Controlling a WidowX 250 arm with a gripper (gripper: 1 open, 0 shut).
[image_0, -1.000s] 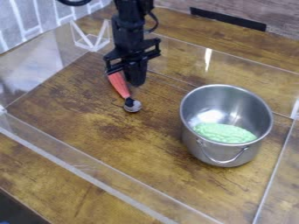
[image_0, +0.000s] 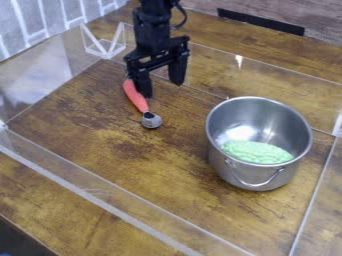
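Observation:
My gripper (image_0: 158, 72) hangs open at the top middle, its dark fingers spread apart just above and behind the upper end of a red-handled utensil (image_0: 136, 98). The utensil lies on the wooden surface with its metal head (image_0: 152, 120) toward the front. Whether a finger touches the handle I cannot tell.
A large steel pot (image_0: 233, 123) holding a pale green item (image_0: 257, 152) stands at the right. Clear plastic walls (image_0: 40, 150) edge the work area. The wooden surface (image_0: 120, 180) is clear at front left.
Over the last second my gripper's fingers have come to show wider. The utensil and pot look unmoved.

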